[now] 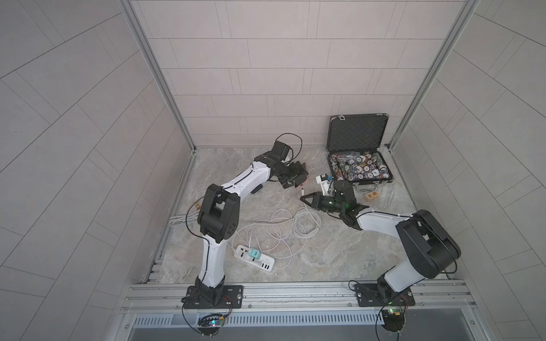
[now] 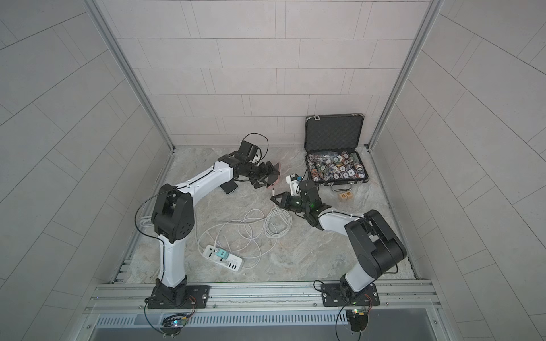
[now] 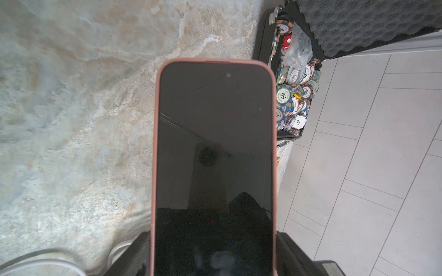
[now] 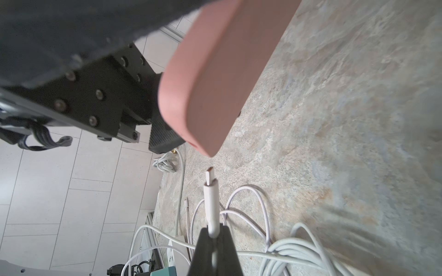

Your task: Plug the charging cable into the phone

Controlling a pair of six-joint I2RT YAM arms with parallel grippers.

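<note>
A dark-screened phone in a pink case (image 3: 214, 138) fills the middle of the left wrist view, its long edges between the fingers of my left gripper, which is shut on it. My right gripper is shut on the white plug of the charging cable (image 4: 211, 202). The plug's metal tip points up toward the pink case's lower end (image 4: 198, 138), with a small gap between them. The phone's port cannot be made out. From above, both grippers (image 1: 301, 173) (image 1: 303, 197) are close together over the table's middle.
White cable loops (image 1: 304, 224) lie in front of the grippers and run to a power strip (image 1: 254, 257). An open case of poker chips (image 1: 361, 167) stands at the back right, with orange blocks (image 1: 371, 195) before it. A dark flat object (image 2: 229, 186) lies under the left arm.
</note>
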